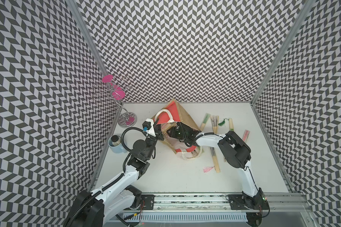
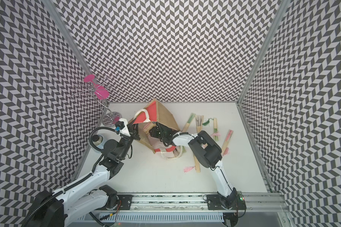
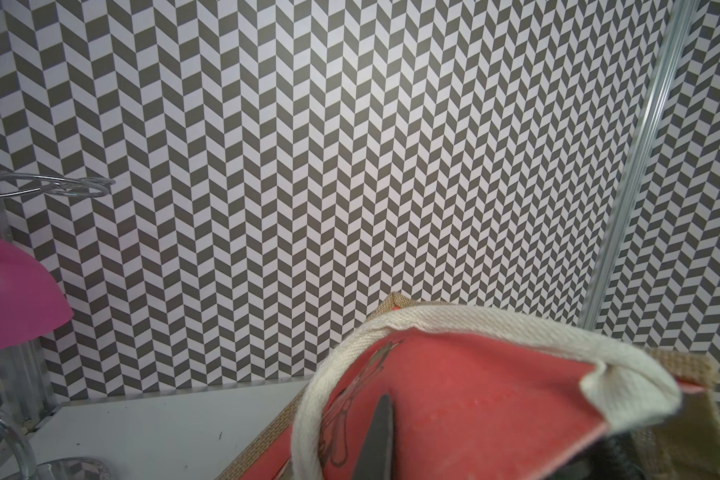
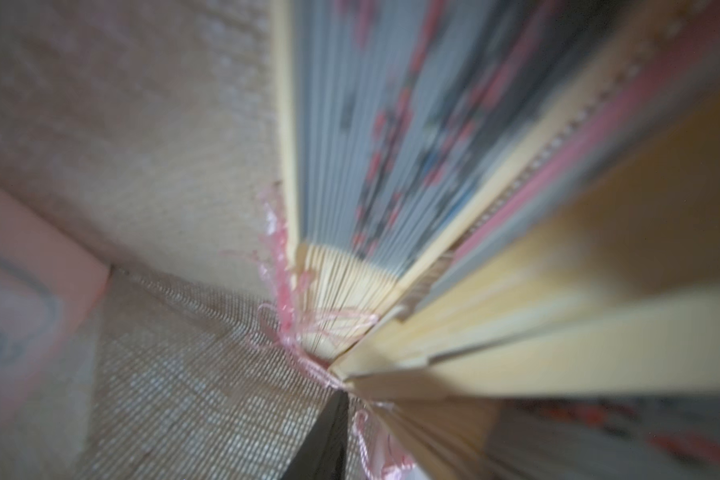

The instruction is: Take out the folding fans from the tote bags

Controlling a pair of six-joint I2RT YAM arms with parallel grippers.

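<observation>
The tote bag (image 1: 185,113), burlap with red lining and white handles, lies on its side at the table's centre. My left gripper (image 1: 158,124) is at its upper red flap, shut; in the left wrist view a finger (image 3: 376,448) rests before the red lining. My right gripper (image 2: 153,130) reaches inside the bag, mostly hidden. In the right wrist view several folded fans (image 4: 360,176) with pink tassels lie inside, blurred, one finger (image 4: 320,448) at their ends. The bag's opening faces the front. More fans (image 1: 216,162) lie loose on the table to the bag's right.
A chrome stand with pink discs (image 1: 118,93) stands at the back left. A light blue container (image 1: 116,147) sits at the left edge. The front of the table is mostly bare.
</observation>
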